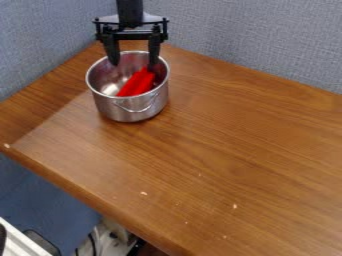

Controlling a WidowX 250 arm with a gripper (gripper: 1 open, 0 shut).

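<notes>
A steel pot (pixel 127 105) with a thin handle stands at the back left of the wooden table. A red elongated object (pixel 138 83) lies inside it, tilted, with something pale beside it that I cannot make out. My black gripper (pixel 132 55) is open over the pot, its two fingers pointing down at the rim, one at each side above the opening, with nothing seen held between them.
The wooden table (pixel 241 160) is clear to the right and front. Grey padded walls stand behind and at the left. The table's near left edge drops to a blue floor with some cables and equipment.
</notes>
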